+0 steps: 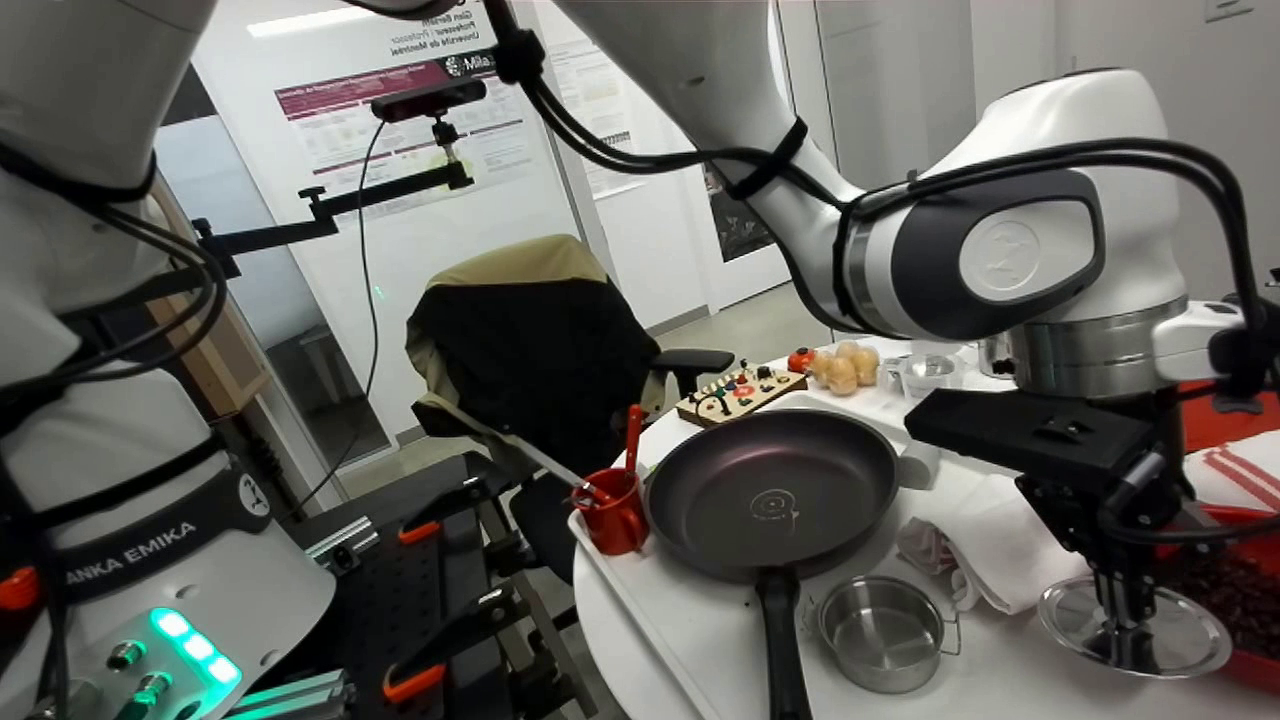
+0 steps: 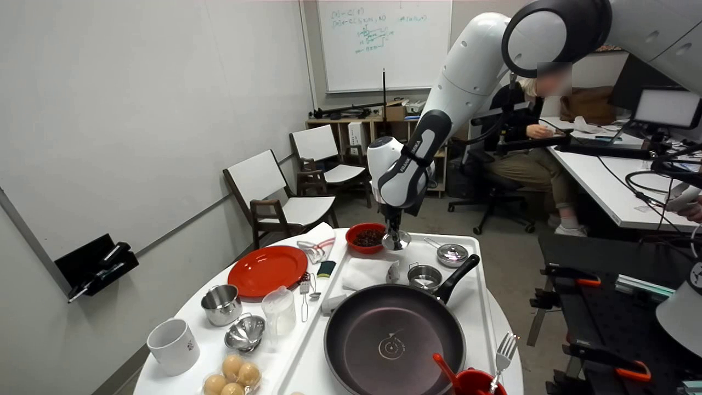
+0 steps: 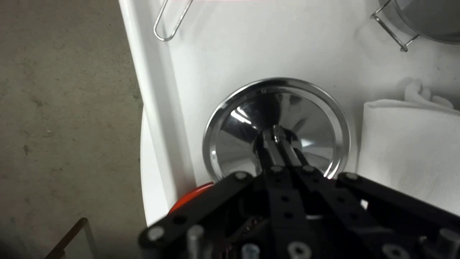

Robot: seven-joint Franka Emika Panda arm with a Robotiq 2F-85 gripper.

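A round shiny metal lid point(image 3: 317, 114) fills the middle of the wrist view, over the white tray. My gripper points down at its centre, shut on the lid's small handle; the fingers hide most of that handle. In exterior view 1 the lid point(image 1: 1188, 626) spreads out around the fingertips at the right. From the other side, the lid point(image 2: 398, 242) shows beside the red bowl point(image 2: 356, 246). Whether its rim touches the tray is hard to tell. A small steel pot point(image 1: 882, 636) stands without a cover near the pan's handle.
A large dark pan point(image 1: 774, 492) takes up much of the tray. A folded white cloth point(image 3: 405, 146) lies close to the lid. A small lidded pan point(image 2: 452, 254) stands near the tray's edge. A red cup point(image 1: 614, 516) holds utensils. Bare tray separates the lid from the small pot.
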